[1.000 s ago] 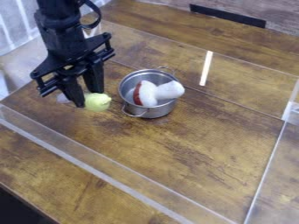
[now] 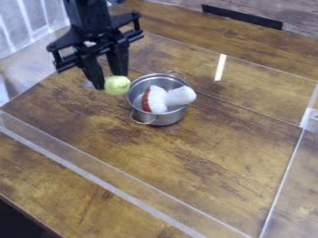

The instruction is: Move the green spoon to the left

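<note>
The green spoon (image 2: 117, 85) hangs from my gripper (image 2: 107, 76), its pale green rounded end showing just below the fingertips. My gripper is shut on it, and the rest of the spoon is hidden behind the dark fingers. Both are raised above the wooden table, at the left rim of a metal pot in the view.
The silver pot (image 2: 165, 120) stands just right of the gripper, with wire handles. In it lies a white-and-red toy mushroom (image 2: 180, 97). Bare wooden table (image 2: 187, 172) stretches in front and to the right. Clear edging crosses the lower left.
The gripper and spoon shifted right toward the pot and rose upward in the view. The pot and its contents have stayed put.
</note>
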